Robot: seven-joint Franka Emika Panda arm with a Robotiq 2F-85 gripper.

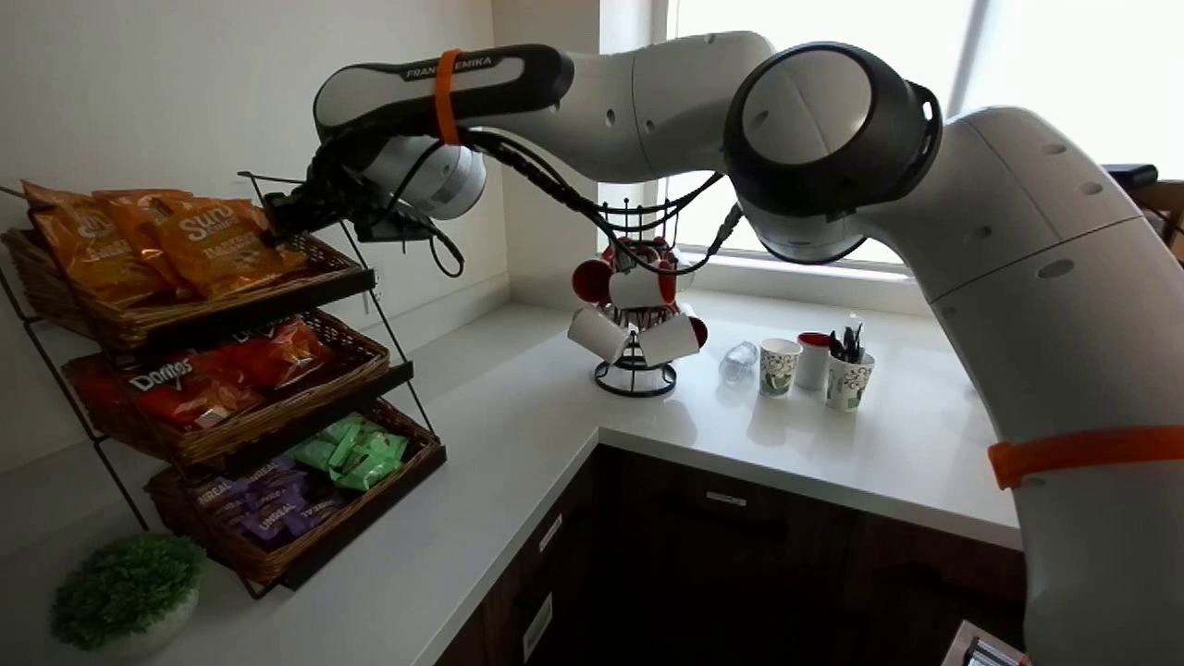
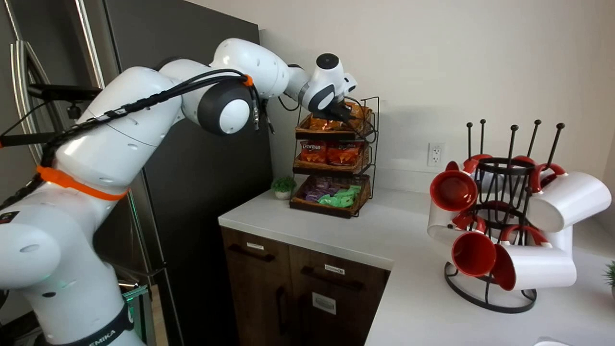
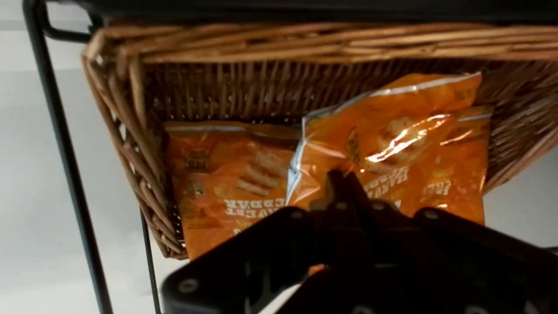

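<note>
Orange Sun chip bags (image 1: pixel 228 250) fill the top wicker basket of the snack rack. My gripper (image 1: pixel 270 233) is at the right side of the front bag. From the wrist view, its dark fingers (image 3: pixel 336 183) are close together in front of the upper-right orange bag (image 3: pixel 413 141), which overlaps another orange bag (image 3: pixel 251 178). The bag's film is creased near the fingertips. The gripper looks shut, and no part of a bag shows clearly between its fingers. Exterior view 2 has the gripper (image 2: pixel 340 112) partly covering the top basket.
Below are baskets of red Doritos bags (image 1: pixel 194 388) and of purple (image 1: pixel 266 499) and green packets (image 1: pixel 352 450). A potted plant (image 1: pixel 128 588) stands beside the rack. Black frame rods (image 3: pixel 57 120) flank the top basket. The counter toward the mug tree (image 2: pixel 507 230) is clear.
</note>
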